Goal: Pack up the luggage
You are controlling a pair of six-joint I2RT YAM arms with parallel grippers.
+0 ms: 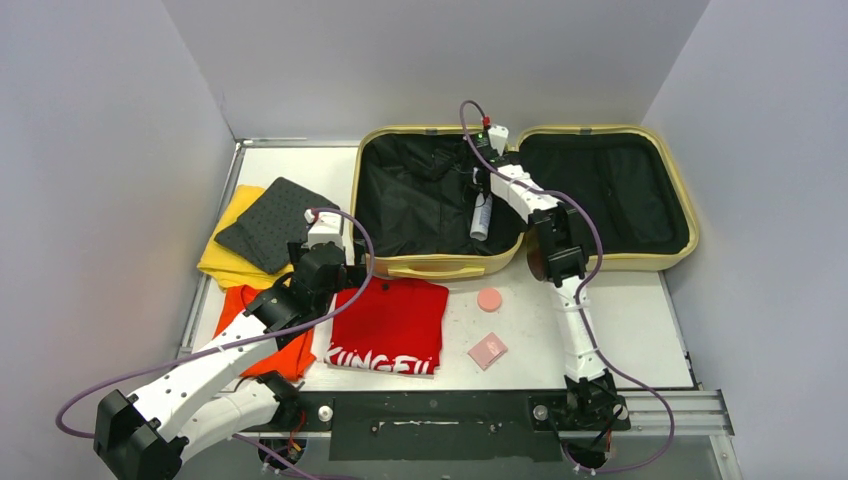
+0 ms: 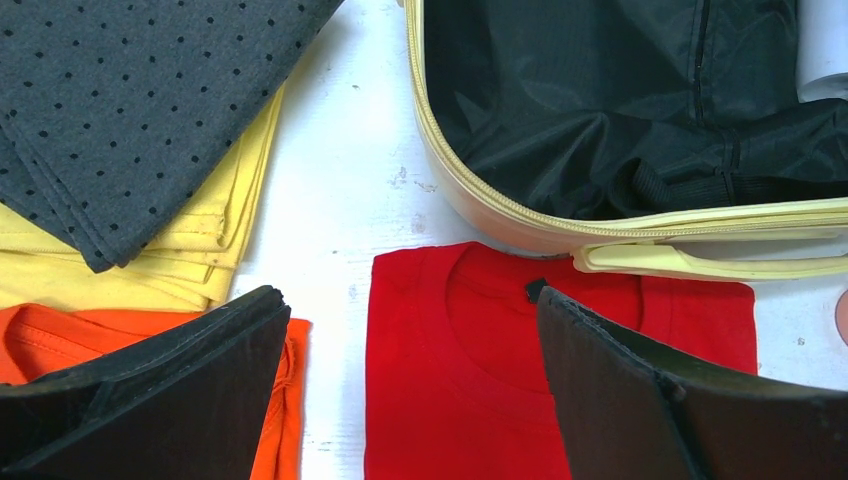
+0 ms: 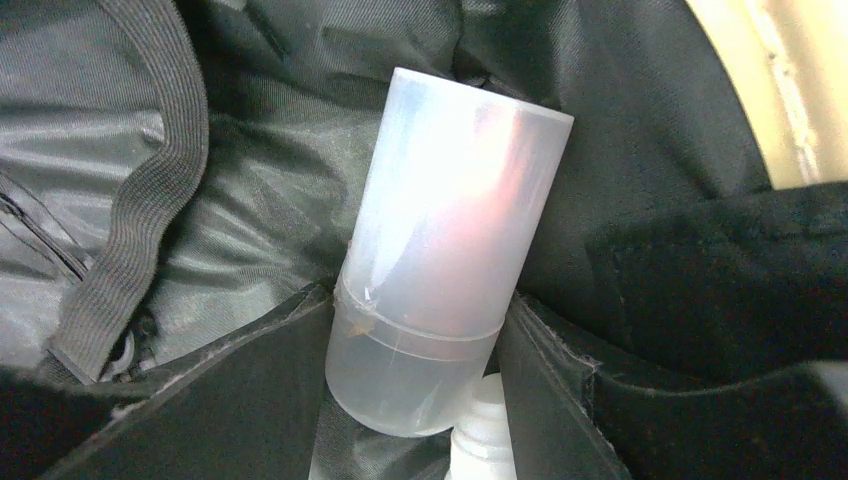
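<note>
The open suitcase (image 1: 402, 170) with a black lining lies at the back of the table, its yellow rim around both halves. In the left half my right gripper is shut on a translucent cylindrical container (image 3: 450, 220), held near its capped end. A white bottle (image 1: 480, 218) lies inside the same half, and its white cap (image 3: 488, 395) shows beside the container. Above the folded red shirt (image 2: 440, 370), my left gripper hangs open and empty. Folded orange cloth (image 2: 290, 400), yellow cloth (image 2: 255, 170) and a dotted dark grey cloth (image 2: 150, 110) are to its left.
A pink round item (image 1: 489, 299) and a pink square item (image 1: 488, 350) rest on the table in front of the suitcase. The suitcase's right half (image 1: 620, 190) appears empty. White table shows to the right of the pink items.
</note>
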